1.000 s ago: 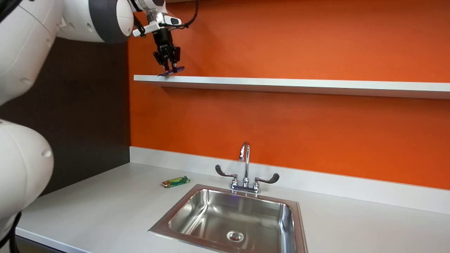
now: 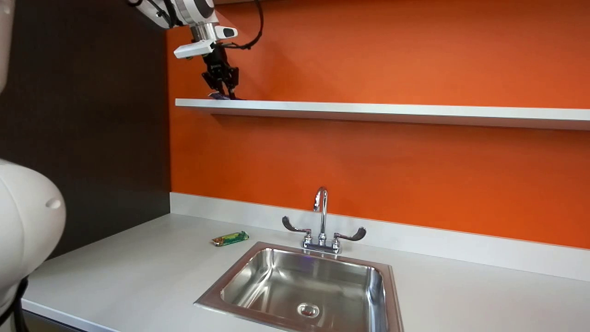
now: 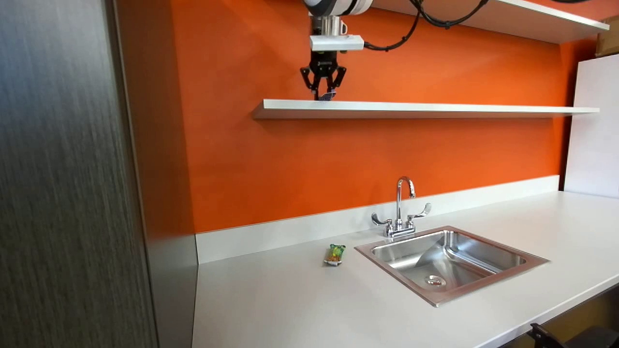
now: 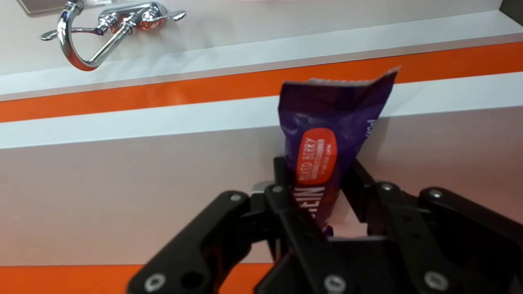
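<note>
A purple wrapped bar (image 4: pixel 316 132) with a red oval label stands out between my fingers in the wrist view, its crimped end pointing away from me. My gripper is shut on it. In exterior view 1 the gripper (image 2: pixel 227 97) is down at the left end of the white shelf (image 2: pixel 387 109), the bar low against the shelf top. Exterior view 2 shows the gripper (image 3: pixel 323 97) at that shelf too, with a bit of the bar (image 3: pixel 328 94) visible. Whether the bar bears fully on the shelf I cannot tell.
On the counter below lies a green wrapped snack (image 2: pixel 230 238), left of the steel sink (image 2: pixel 221 301). A chrome faucet (image 2: pixel 322 221) rises behind the sink. The shelf to the right of my gripper is bare. A dark panel (image 2: pixel 110 121) closes the left side.
My gripper has come down slightly, and the bar now sits lower at the shelf and less tilted. The upper arm has swung mostly out of view at the left.
</note>
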